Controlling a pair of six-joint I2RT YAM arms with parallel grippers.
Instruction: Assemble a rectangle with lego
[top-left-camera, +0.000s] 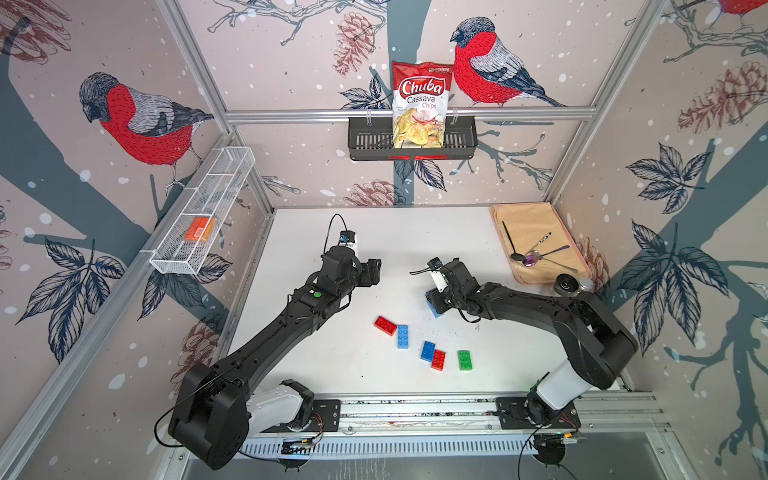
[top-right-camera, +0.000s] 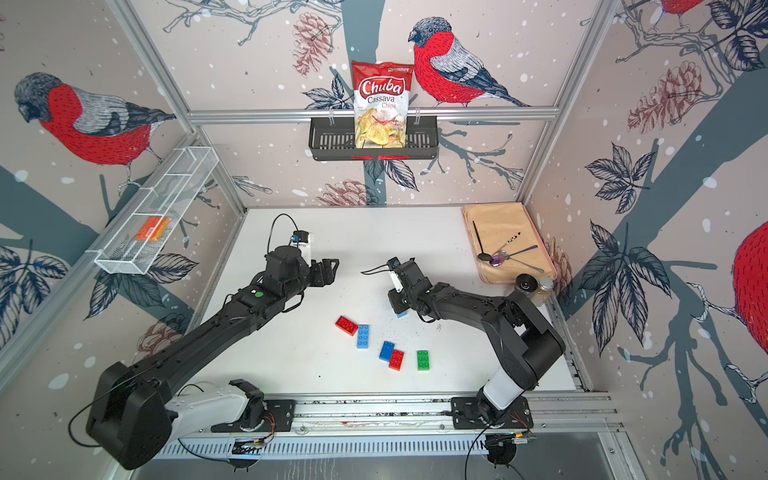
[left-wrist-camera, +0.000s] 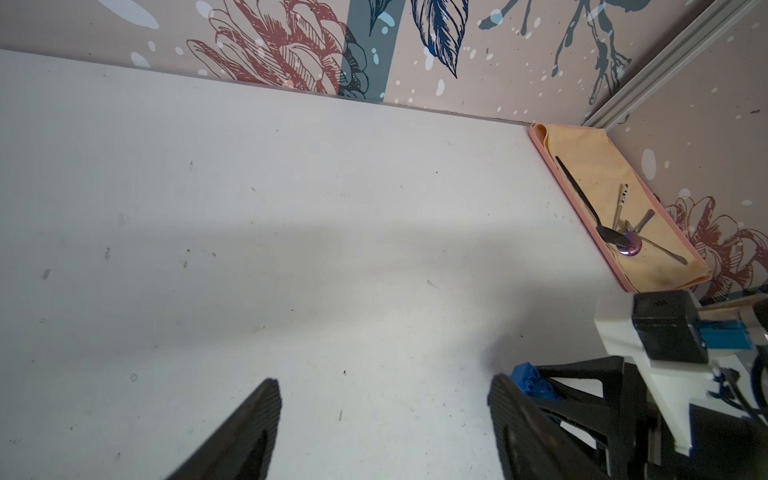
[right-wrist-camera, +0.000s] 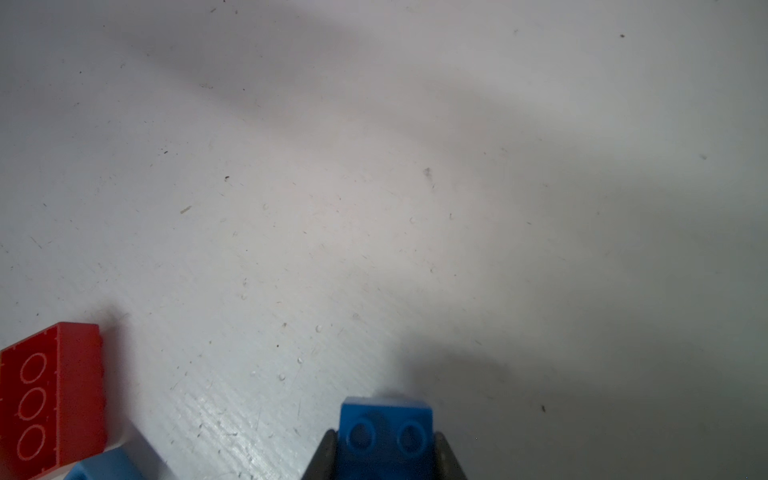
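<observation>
A blue brick (right-wrist-camera: 384, 440) is pinched in my right gripper, low over the table; the top left view shows part of it (top-left-camera: 434, 309) under the gripper. My left gripper (top-left-camera: 370, 272) hangs open over the left-middle of the table, fingertips wide apart with nothing between. Loose bricks lie at the front: a red one (top-left-camera: 385, 325) by a light blue one (top-left-camera: 402, 337), a darker blue one (top-left-camera: 428, 350) touching a second red one (top-left-camera: 438, 361), and a green one (top-left-camera: 465, 360) to their right.
A tan tray with cutlery (top-left-camera: 512, 216) is at the back right, jars (top-left-camera: 565, 284) below it. A wire basket (top-left-camera: 172, 264) hangs on the left wall, a dark shelf (top-left-camera: 372, 140) with chips on the back wall. The back of the table is otherwise clear.
</observation>
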